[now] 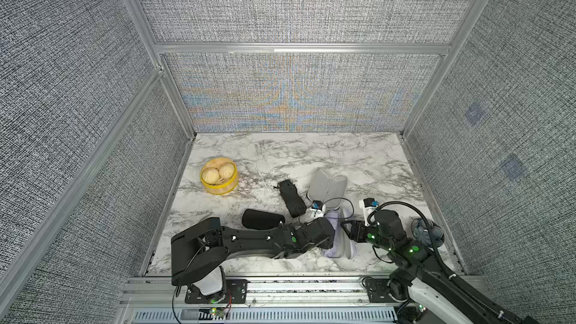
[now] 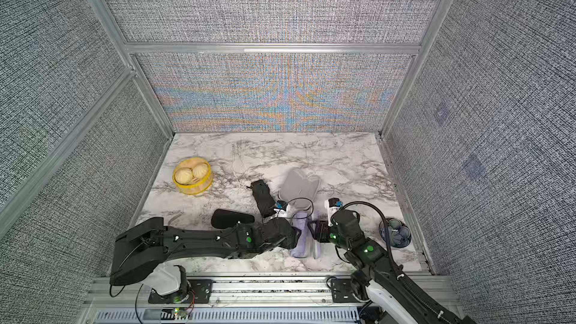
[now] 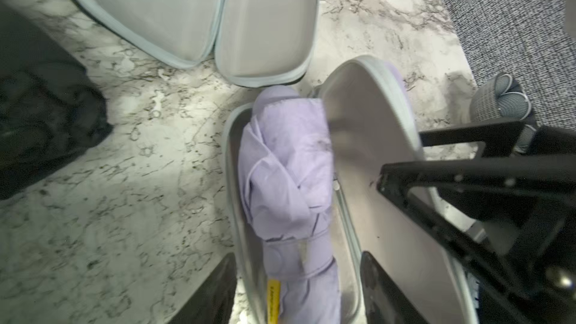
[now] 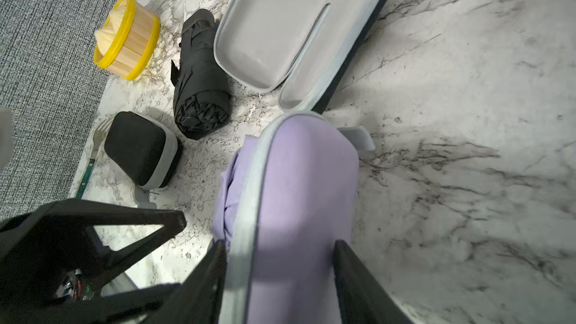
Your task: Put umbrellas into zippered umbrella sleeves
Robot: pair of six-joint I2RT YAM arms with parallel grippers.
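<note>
A purple umbrella (image 3: 294, 168), folded with its strap around it, lies inside the open lavender sleeve (image 4: 306, 174). The sleeve's lid stands tilted up beside the umbrella, its grey inner side facing left. My left gripper is open above the umbrella, fingers apart on either side of it in the left wrist view. Open too, my right gripper has its fingers on both sides of the raised lid. Whether they touch the lid is unclear. A black umbrella (image 1: 292, 198) and an open grey-lined sleeve (image 1: 327, 186) lie farther back.
A closed black sleeve (image 1: 262, 219) lies left of the black umbrella. The yellow-rimmed steamer of buns (image 1: 219, 175) is at back left. A dark round container (image 1: 427, 232) stands at the right edge. The back of the table is otherwise clear.
</note>
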